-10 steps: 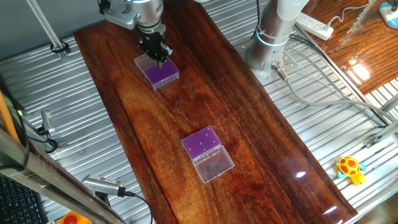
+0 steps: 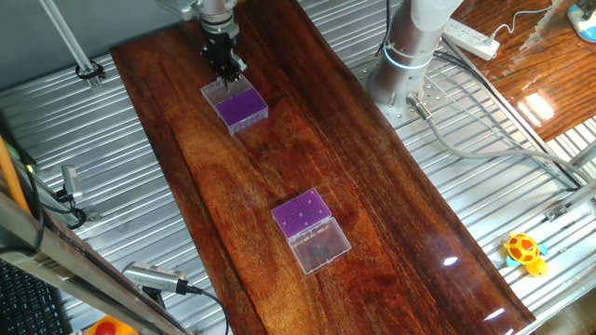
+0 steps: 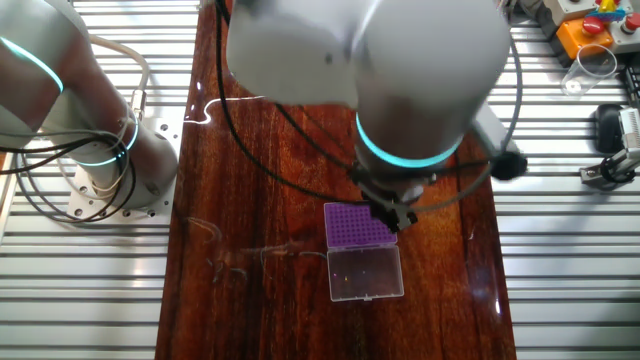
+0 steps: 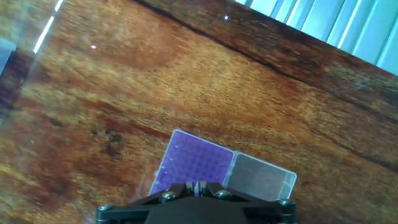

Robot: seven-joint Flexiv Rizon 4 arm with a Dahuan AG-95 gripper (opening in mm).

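A clear box with a purple perforated rack (image 2: pixel 242 108) stands open towards the far end of the wooden table, its transparent lid (image 2: pixel 220 90) folded out. The same rack (image 3: pixel 350 224) and lid (image 3: pixel 366 274) show in exterior view 2, partly behind the arm. My gripper (image 2: pixel 229 80) hangs above this box, over the lid side in exterior view 1. In the wrist view the gripper has its fingertips close together, with nothing clear between them; the rack (image 4: pixel 194 160) lies beyond them. A second open box has a purple rack (image 2: pixel 301 213) with several pale dots and a clear lid (image 2: pixel 319 246).
Bare wooden table (image 2: pixel 205 186) separates the two boxes. The robot's base (image 2: pixel 396 88) stands at the table's side. Beyond the edge are a toy turtle (image 2: pixel 523 251), a camera (image 2: pixel 155 277) and a clear cup (image 3: pixel 588 70).
My gripper has shifted slightly left and towards the far end in exterior view 1, from over the purple rack to over the lid side. Both boxes have stayed put.
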